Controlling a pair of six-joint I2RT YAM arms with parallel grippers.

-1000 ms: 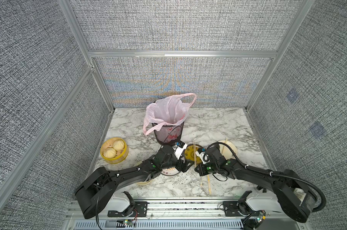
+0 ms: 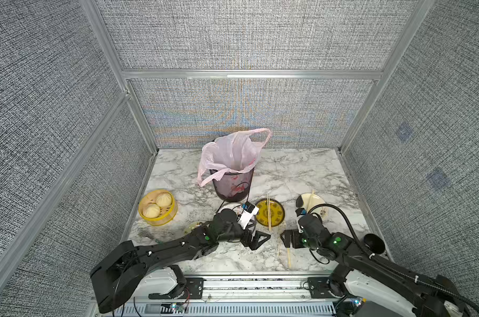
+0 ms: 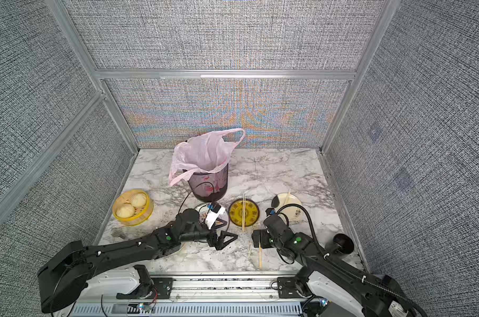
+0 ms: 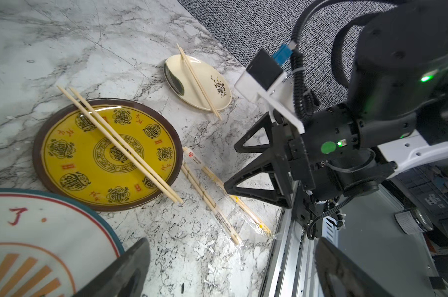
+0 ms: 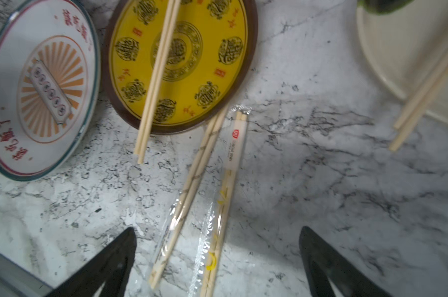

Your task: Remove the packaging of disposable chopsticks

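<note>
Two pairs of chopsticks in clear sleeves lie side by side on the marble table in front of the yellow plate [image 4: 70, 153]: one with a red-marked label [image 5: 229, 173], the other plainer wrapped chopsticks [image 5: 184, 203]. Across the yellow plate rests a bare pair of chopsticks [image 4: 120, 143]. Another bare pair [image 4: 199, 81] lies over the cream plate [image 4: 216, 91]. My left gripper [image 2: 262, 241] hangs open and empty, left of the wrapped pairs. Above the wrapped pairs is my right gripper, also open, nothing between its fingers.
A bin [image 2: 233, 185] lined with a pink bag [image 2: 231, 153] stands behind the plates. A white patterned plate [image 5: 41, 94] sits left of the yellow one. At far left is a bun steamer [image 2: 158, 207], at far right a black cup [image 2: 374, 243].
My right gripper has shifted right, away from the yellow plate. My left gripper has moved slightly, and its fingers look wider apart. The visible plates and bare chopsticks have stayed put.
</note>
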